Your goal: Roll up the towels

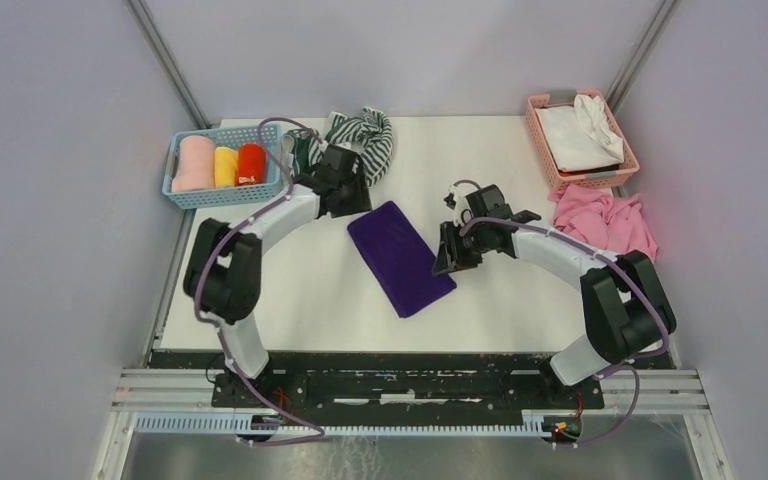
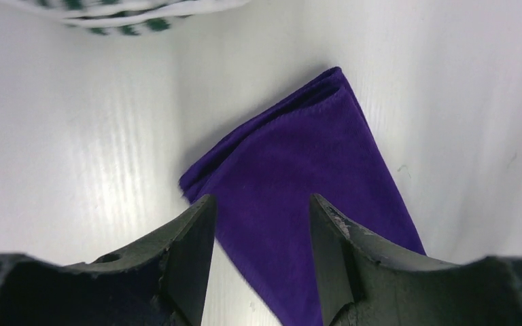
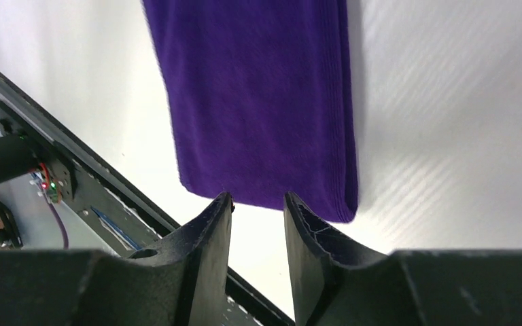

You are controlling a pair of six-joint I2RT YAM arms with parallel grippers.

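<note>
A folded purple towel (image 1: 400, 258) lies diagonally on the white table, one end toward the back left, the other toward the front right. In the left wrist view my left gripper is open above the towel's back end (image 2: 292, 156), with nothing between its fingers. My right gripper is at the towel's front end (image 3: 258, 122), its fingers part open, with no cloth visible between them.
A blue basket (image 1: 185, 195) of rolled towels is at back left, beside a striped towel (image 1: 365, 150). A pink basket (image 1: 630, 165) and crumpled pink cloth (image 1: 605, 220) are at right. The table's front edge is near the towel.
</note>
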